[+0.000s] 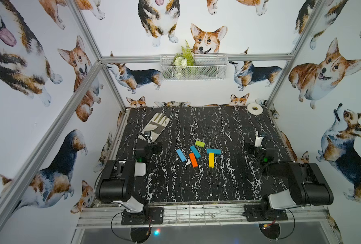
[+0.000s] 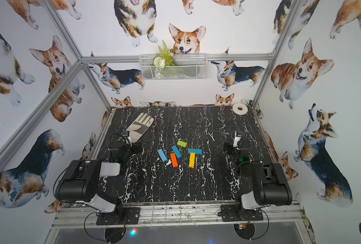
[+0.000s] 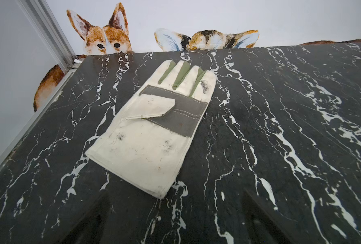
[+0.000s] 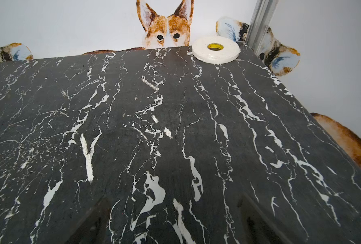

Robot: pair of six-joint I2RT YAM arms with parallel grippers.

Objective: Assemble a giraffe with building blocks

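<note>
Loose blocks lie in a cluster mid-table in both top views. Leftmost is a light blue block [image 1: 181,155]; an orange block [image 1: 193,160] lies to its right, near a tilted darker blue block [image 1: 195,151]. Behind these is a short green block [image 1: 200,144]. On the right a blue block [image 1: 213,151] lies crosswise at the far end of a yellow block [image 1: 211,160]; whether they touch, I cannot tell. My left gripper is open and empty, left of the cluster. Well to the right, my right gripper also stands open with bare table between its fingers.
A white work glove [image 3: 143,142] lies ahead of the left gripper. At the far right corner rests a white tape roll [image 4: 207,55]. The black marbled table [image 2: 188,185] is clear in front of the blocks and between them and each arm. A wire basket [image 1: 213,72] hangs at the back.
</note>
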